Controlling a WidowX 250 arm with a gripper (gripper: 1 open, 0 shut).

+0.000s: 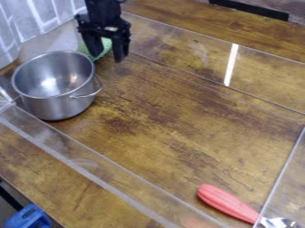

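My black gripper (107,44) hangs at the top left, over a green item (88,41) that lies behind a steel pot (53,89). The gripper partly hides the green item, and its fingers are open.
A red-handled tool (226,202) lies at the lower right, and a blue object (28,217) is at the bottom left corner. The middle and right of the wooden surface (179,116) are clear, inside clear walls.
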